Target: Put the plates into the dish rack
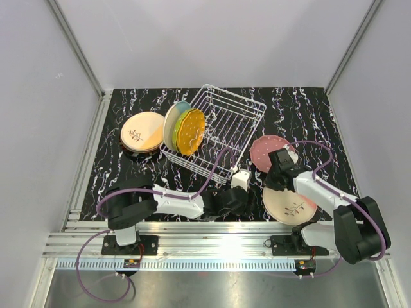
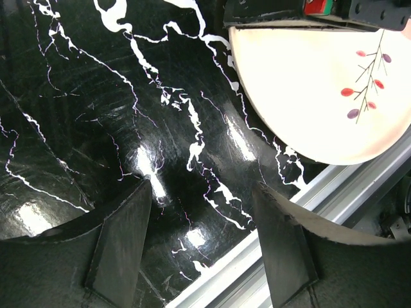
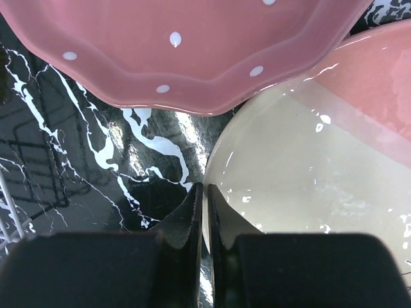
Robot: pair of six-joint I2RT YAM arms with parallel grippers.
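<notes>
A cream plate with a sprig and pink band (image 1: 289, 206) lies at the front right, beside a pink dotted plate (image 1: 266, 146). My right gripper is at the cream plate's edge, fingertips nearly together; whether the rim is between them is unclear. My left gripper is open and empty over bare marble, left of that plate. The white wire rack (image 1: 231, 106) holds several plates upright at its left end, including an orange one (image 1: 191, 131).
A stack of plates (image 1: 141, 128) lies at the back left. The dark marble counter is clear at the back right. Metal rails border the front edge.
</notes>
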